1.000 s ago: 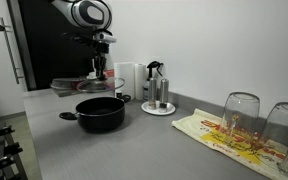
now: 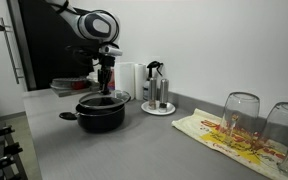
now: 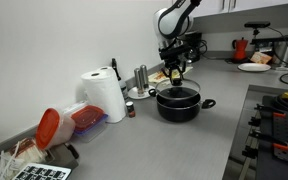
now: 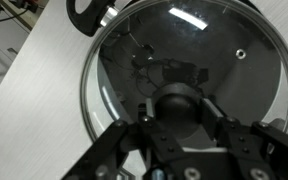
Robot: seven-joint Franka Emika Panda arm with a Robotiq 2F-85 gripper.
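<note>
My gripper is shut on the dark knob [image 4: 177, 104] of a round glass lid [image 4: 134, 50] with a metal rim. Below the lid is a black pot [image 2: 101, 120] with side handles, standing on the grey counter. In exterior view 1 the lid [image 2: 103, 99] is at the level of the pot's mouth and looks slightly tilted. Exterior view 2 has the lid [image 3: 178, 91] over the pot [image 3: 179, 109]; whether its rim rests all round cannot be told.
A white plate [image 2: 158, 109] with bottles and a grinder stands behind the pot. Two upturned glass jars [image 2: 240, 112] sit on a patterned cloth [image 2: 219, 137] at the right. A paper towel roll [image 3: 101, 95] and a red-lidded container [image 3: 54, 128] stand along the wall. The front counter is clear.
The lid has come down from above the pot to its mouth, the arm lowering with it. The pot has stayed in place, and my gripper has kept hold of the knob.
</note>
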